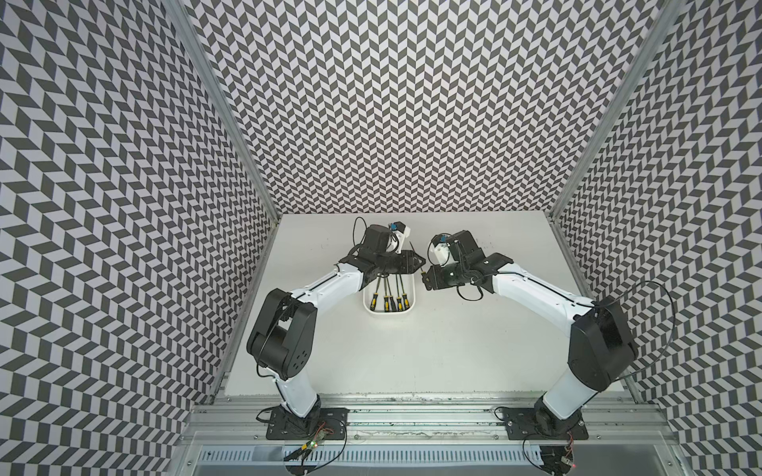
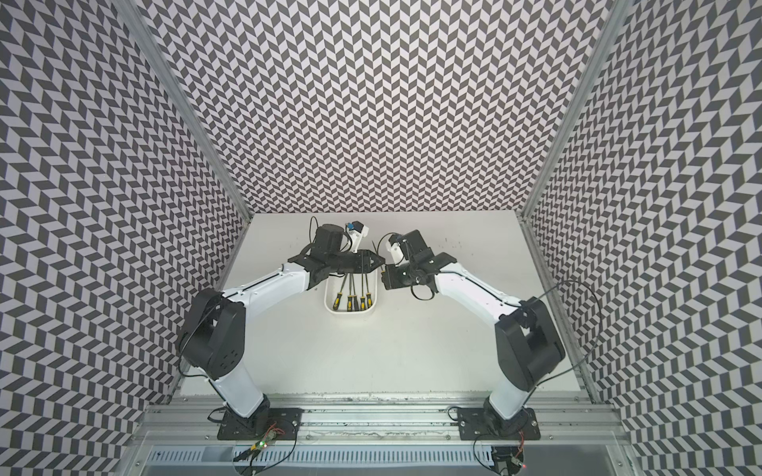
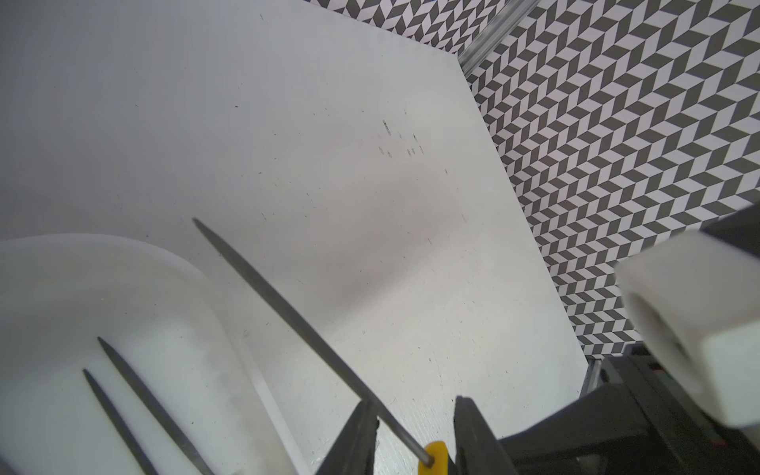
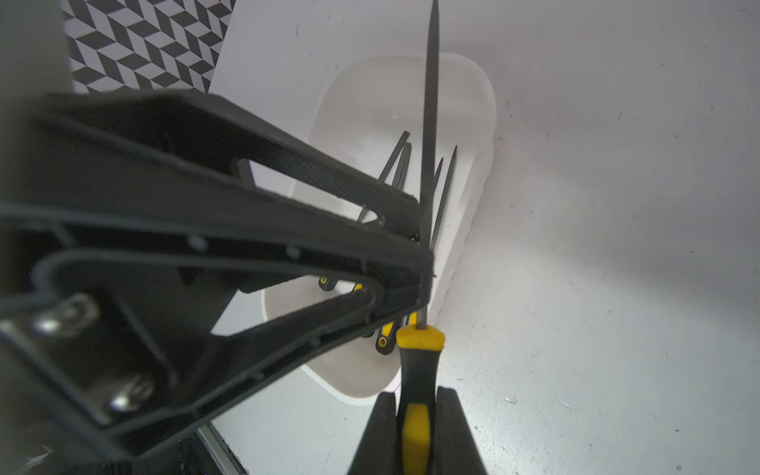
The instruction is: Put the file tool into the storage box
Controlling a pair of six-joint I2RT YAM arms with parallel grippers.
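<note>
My right gripper is shut on the black-and-yellow handle of a file [image 4: 429, 126], whose long dark blade points up and away in the right wrist view. In the left wrist view the blade [image 3: 293, 318] runs diagonally between the spread fingers of my left gripper, just ahead of the yellow collar. That gripper is open around the blade; whether either finger touches it I cannot tell. The white storage box [image 4: 475, 237] stands on the table below and left of the right gripper. From the top views the arms hide most of the held file.
Several more files [image 1: 387, 303] with black-and-yellow handles lie in the box. Both grippers meet close together over the box's right side. The table's front part [image 1: 444, 357] and right side are bare.
</note>
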